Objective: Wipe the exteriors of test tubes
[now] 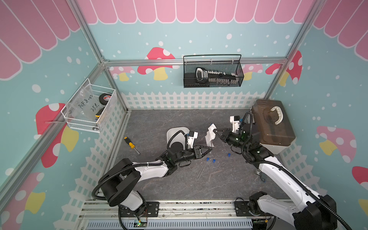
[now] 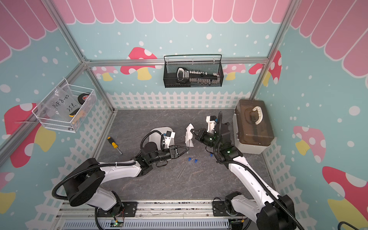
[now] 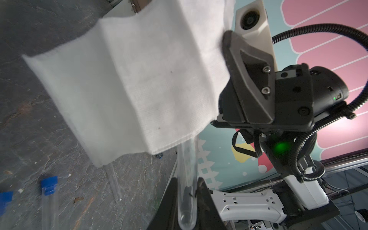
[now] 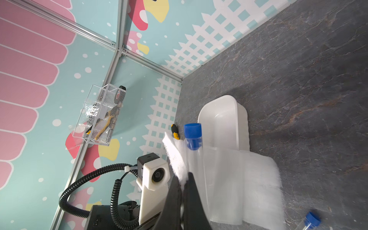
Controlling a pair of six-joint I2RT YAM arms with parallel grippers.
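A clear test tube (image 3: 187, 209) is held nearly level with my left gripper shut on its rounded end. Its blue cap (image 4: 192, 130) shows at the top in the right wrist view. My right gripper is shut on a pinched edge of a white cloth (image 3: 153, 76), which hangs down in folds against the tube. In the left wrist view the cloth covers the tube's upper part; whether it touches all along cannot be told. More capped tubes lie on the table, one with its blue cap (image 3: 49, 184) near the left gripper.
Behind the left arm sits a white tray (image 4: 224, 118). A yellow screwdriver (image 1: 131, 144) lies at the left, and a brown-lidded box (image 1: 274, 118) stands at the right. The front of the table is mostly clear.
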